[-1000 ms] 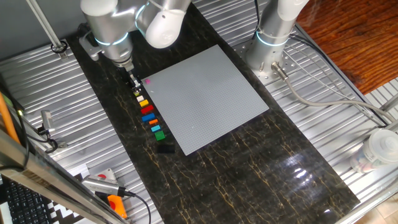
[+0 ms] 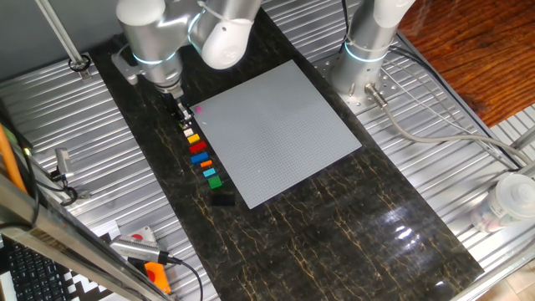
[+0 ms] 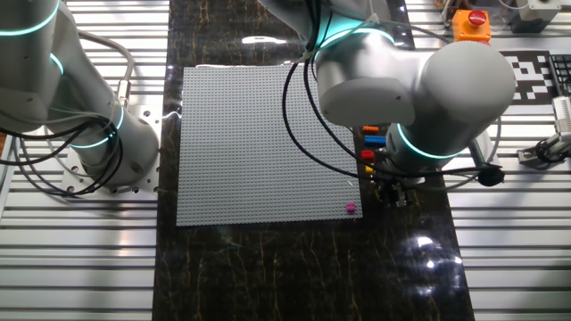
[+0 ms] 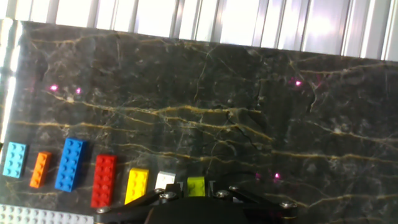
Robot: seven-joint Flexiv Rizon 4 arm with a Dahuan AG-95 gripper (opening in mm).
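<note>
A lime green brick (image 4: 196,185) sits between the two fingertips of my gripper in the wrist view. The fingers stand close along both its sides; whether they press on it cannot be made out. Left of it runs a row of bricks: white (image 4: 165,179), yellow (image 4: 136,185), red (image 4: 103,180), blue (image 4: 69,164), orange (image 4: 40,169) and light blue (image 4: 14,159). In exterior view 1 a green brick (image 2: 215,181) ends the row, and my gripper is low at the opposite end. Beside the row lies the grey baseplate (image 2: 280,134).
A small magenta piece (image 3: 351,208) is on the baseplate's corner near my gripper. My own arm's base (image 2: 355,75) stands beyond the plate. A black piece (image 2: 223,201) lies past the green brick. The dark tabletop (image 2: 334,242) is clear toward the front.
My arm has shifted slightly to the right and downward in exterior view 1, bringing the gripper closer over the lime end of the row. The other bricks and the baseplate have stayed put.
</note>
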